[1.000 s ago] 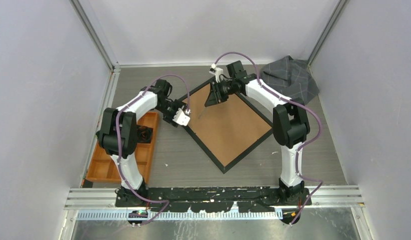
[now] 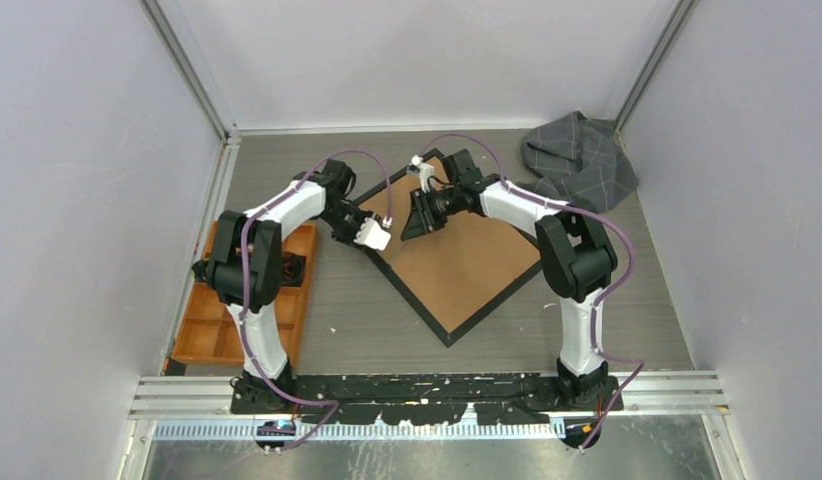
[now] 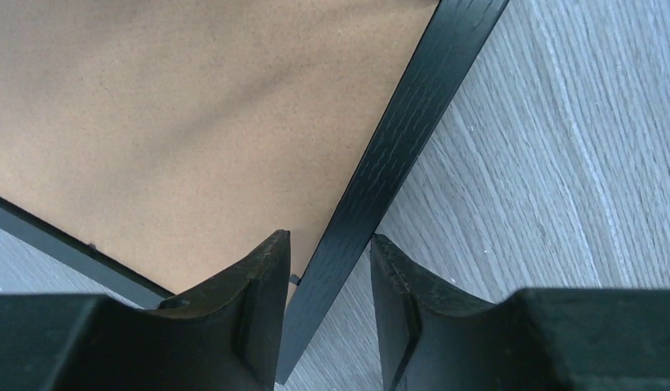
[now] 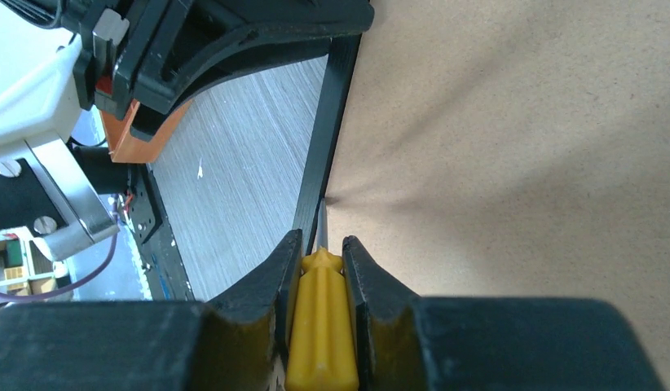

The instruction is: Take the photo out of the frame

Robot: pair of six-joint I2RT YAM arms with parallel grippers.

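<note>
The frame lies back-up: brown backing (image 2: 467, 270) inside black border (image 2: 415, 305), seen also as backing (image 3: 185, 106) and border (image 3: 381, 171) in the left wrist view. My left gripper (image 2: 357, 232) is at the left edge; its fingers (image 3: 258, 301) are part open either side of the border. My right gripper (image 2: 422, 220) is shut on a yellow-handled screwdriver (image 4: 322, 326), whose metal tip reaches the inner edge of the border, beside the backing.
A wooden compartment tray (image 2: 202, 335) stands at the left, under the left arm. A dark checked cloth (image 2: 577, 160) lies at the back right. Table is clear in front of the frame.
My right gripper has moved toward the front and left, bringing the screwdriver to the frame's left edge. The left gripper has shifted slightly along that edge.
</note>
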